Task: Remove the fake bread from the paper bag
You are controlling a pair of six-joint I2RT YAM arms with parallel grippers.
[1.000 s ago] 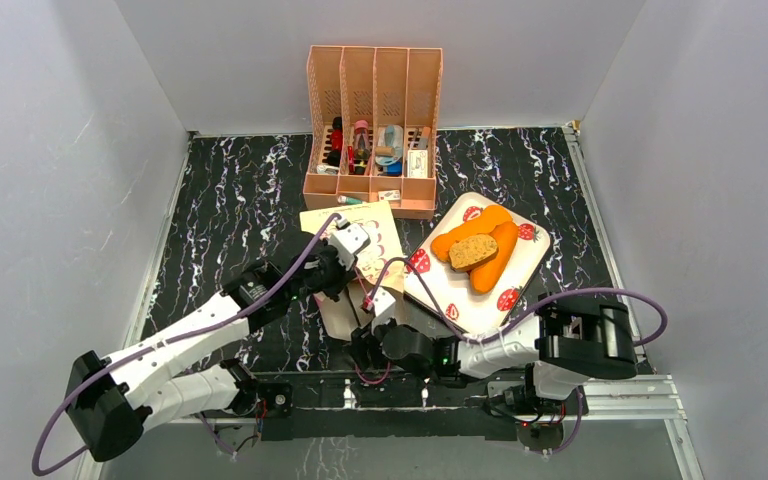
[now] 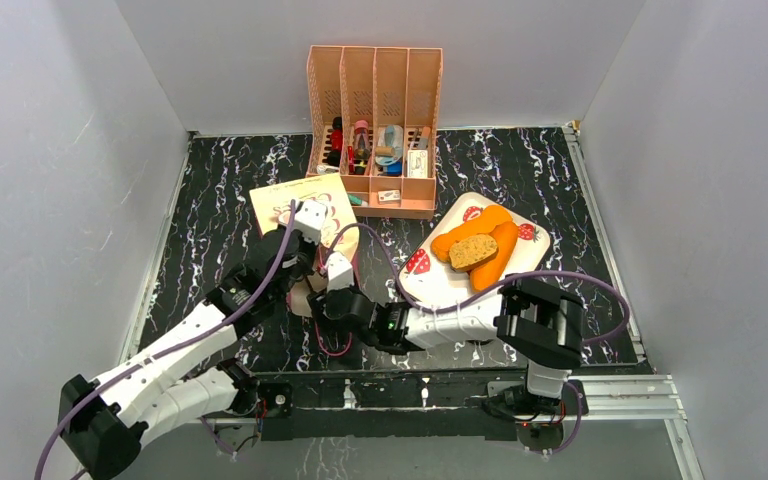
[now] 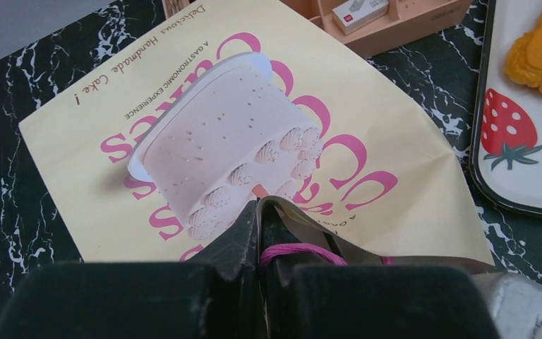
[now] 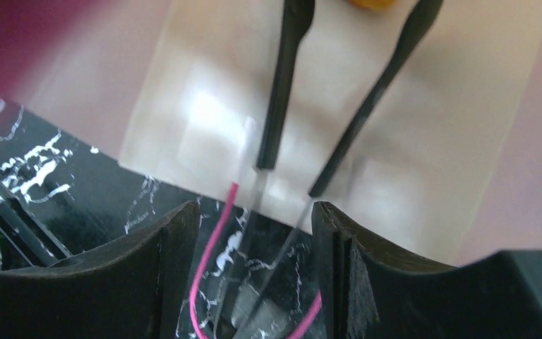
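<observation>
The cream paper bag with a printed cake lies on the table under both arms, left of the fruit tray. My left gripper is shut at the bag's near edge, where a pink cord and paper fold show. My right gripper is open low at the bag's mouth, over pale paper, with pink cord and dark strips between and beyond its fingers. A small blurred orange piece shows at the top of the right wrist view, mostly out of frame.
A strawberry tray with orange bread pieces stands at the right. A pink organizer with small items stands at the back. Grey walls bound the sides; the marble table is clear at the left.
Both grippers and the paper bag have moved left over the last second, with the bag turning slightly. The tray and organizer are unchanged.
</observation>
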